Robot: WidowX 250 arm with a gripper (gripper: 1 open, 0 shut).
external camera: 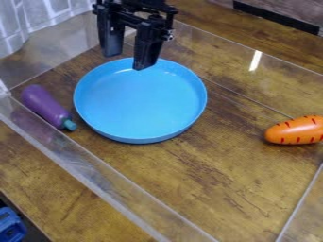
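The black gripper (128,52) hangs over the back of a blue plate (140,102), its two fingers apart with nothing visible between them. The plate is empty. A purple eggplant (44,105) lies left of the plate, and an orange carrot (293,130) lies at the right edge of the view.
The wooden table (190,189) is bare in front of the plate. Clear plastic walls or strips run along the left and right sides. A blue object (10,227) is partly visible at the bottom left corner.
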